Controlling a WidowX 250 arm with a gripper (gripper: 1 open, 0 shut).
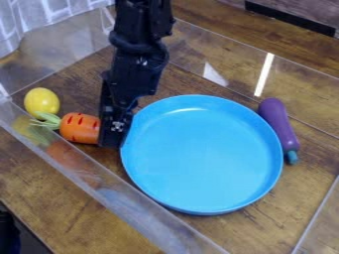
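The black gripper (114,121) hangs low at the left rim of the blue plate (199,159), open, its fingers over the right part of the orange carrot (79,128), which they partly hide. The carrot lies left of the plate with its green top toward the left. A yellow lemon (42,100) lies behind the carrot's top. A purple eggplant (276,124) lies to the right of the plate.
A clear transparent wall runs diagonally along the lower left and others edge the wooden table (225,60). The table behind the plate is clear.
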